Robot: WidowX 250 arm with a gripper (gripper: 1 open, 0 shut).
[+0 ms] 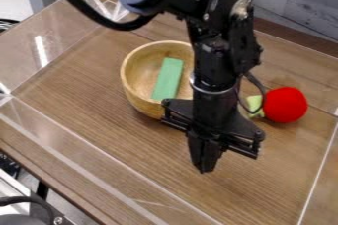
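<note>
My black gripper (207, 148) hangs low over the wooden table in the middle of the view, its fingers pointing down toward the front. Whether they are open or shut is hard to make out. Behind it to the left is a tan bowl (136, 73) with a green block (168, 78) in it. To the right, partly behind the arm, lie a red ball-like object (286, 104) and a pale green item (255, 105).
The table (86, 150) is clear at the left and front. A dark cable (30, 200) shows at the lower left edge, and a wall runs along the back.
</note>
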